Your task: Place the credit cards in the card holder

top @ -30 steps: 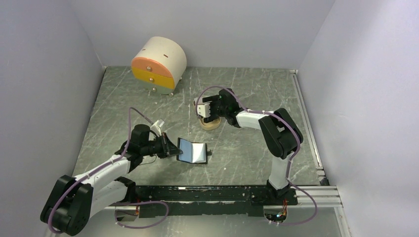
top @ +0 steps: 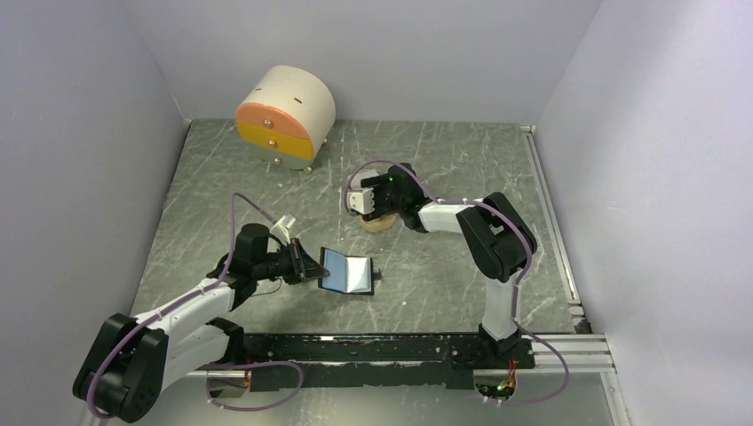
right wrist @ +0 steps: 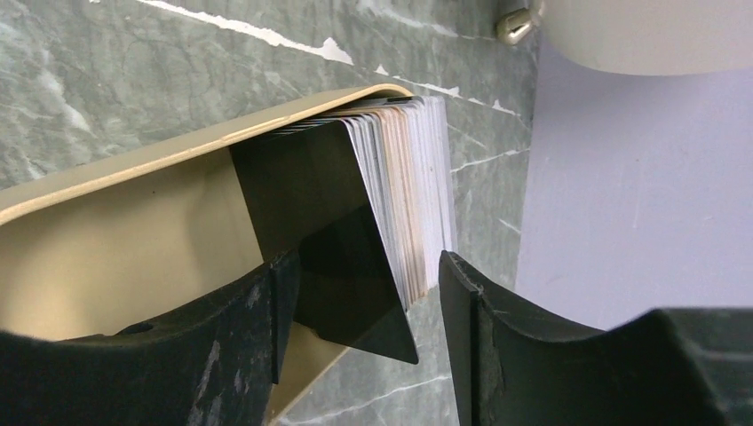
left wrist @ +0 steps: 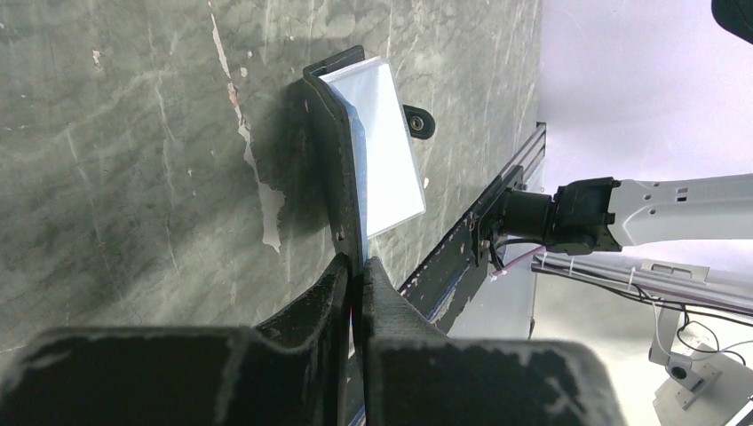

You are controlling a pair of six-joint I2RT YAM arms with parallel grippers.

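Observation:
The card holder (top: 359, 275) lies open on the table, its black cover (left wrist: 330, 169) raised and its clear sleeves (left wrist: 377, 133) spread to the right. My left gripper is shut on the edge of that cover. A stack of credit cards (right wrist: 413, 169) leans at one end of a beige tray (right wrist: 115, 222), a black card (right wrist: 328, 231) on its near face. Around the stack's near edge, my right gripper stands part open, one finger on the black card's side and the other beyond the pale cards. From above, the right gripper hides most of the cards.
A rounded cabinet with coloured drawers (top: 286, 115) stands at the back left. Table between the tray and the card holder is bare. The holder's snap strap (left wrist: 419, 122) sticks out to its right.
My right arm has shifted slightly toward the front and left over the tray. The left arm and the card holder have stayed in place.

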